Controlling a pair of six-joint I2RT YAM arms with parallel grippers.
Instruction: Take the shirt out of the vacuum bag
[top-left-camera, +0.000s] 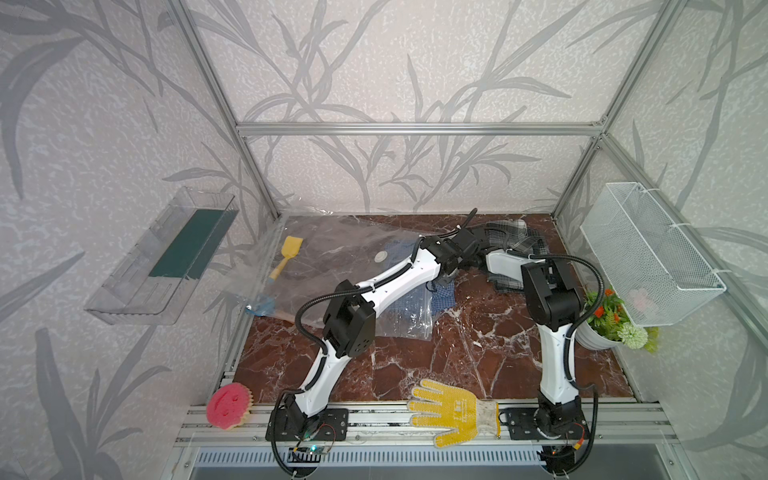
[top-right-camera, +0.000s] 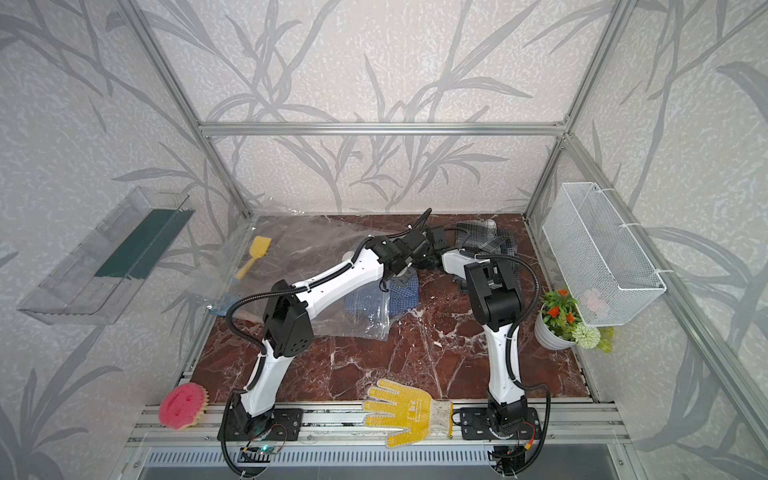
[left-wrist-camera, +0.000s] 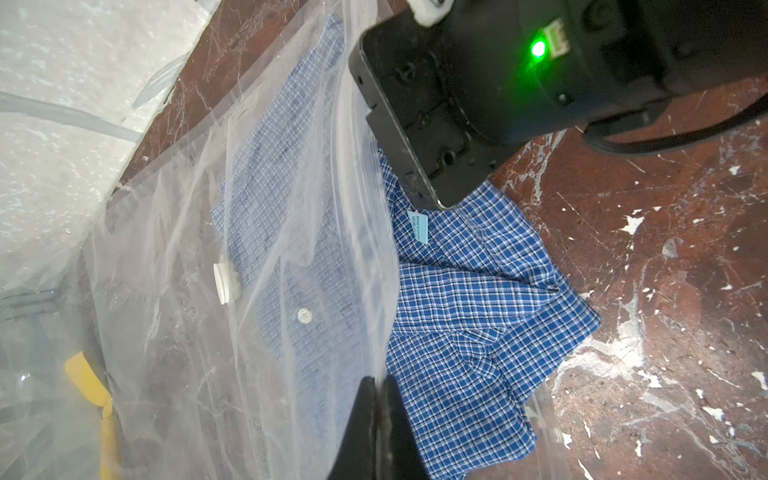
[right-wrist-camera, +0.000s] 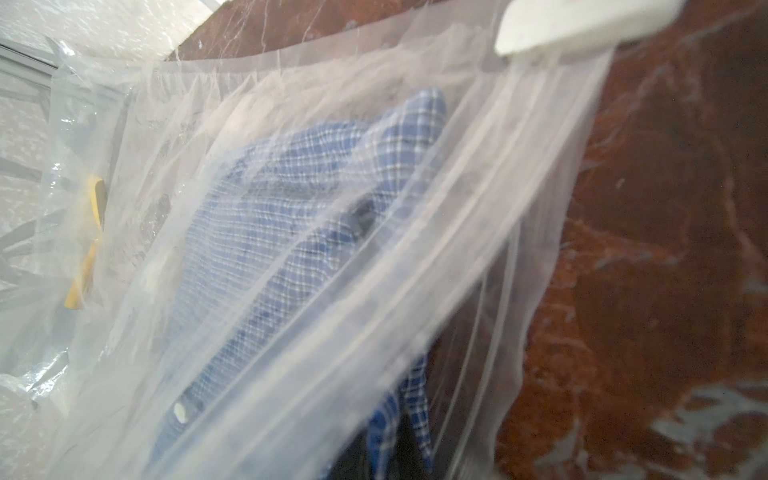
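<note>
A blue checked shirt (left-wrist-camera: 472, 296) lies on the tabletop, partly under the clear film of the vacuum bag (left-wrist-camera: 184, 336) and partly bare at its open side. My left gripper is shut on the bag's mouth edge, which runs up from its fingertips as a raised fold. My right gripper reaches in under that fold beside the shirt, mostly covered by film. The view shows only dark parts of its shut fingers against blue cloth; whether cloth is between them is hidden. Both arms meet near the bag's mouth in the top views.
A yellow spatula (top-left-camera: 287, 257) shows at the bag's left part. Dark folded checked cloth (top-left-camera: 512, 236) lies at the back right, beside the right arm. A flowerpot (top-left-camera: 598, 328) and white mesh basket (top-left-camera: 652, 256) stand right. The front middle of the tabletop is clear.
</note>
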